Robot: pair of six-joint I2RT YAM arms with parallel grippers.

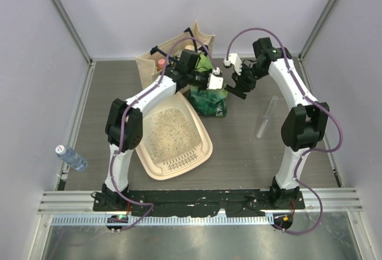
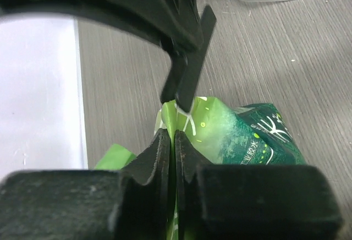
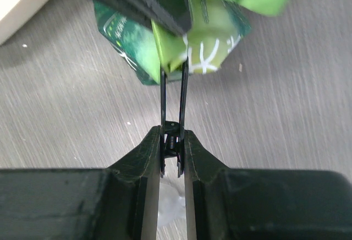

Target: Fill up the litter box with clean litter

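A green litter bag (image 1: 209,103) stands at the middle of the table, just right of the beige litter box (image 1: 203,144), which has pale litter on its floor. In the left wrist view, my left gripper pinches a strip of the green bag's upper edge (image 2: 170,116). My right gripper comes in from the right, holding a black clip, its jaws a little apart. Its tips are right at the bag's light-green edge; whether film lies between them is unclear. The arms hide part of the bag top from above.
Behind the litter box stands a beige tote (image 1: 145,69) with items inside. A clear scoop (image 1: 262,124) lies to the right, and a bottle (image 1: 70,157) stands at far left. The table's front right is clear.
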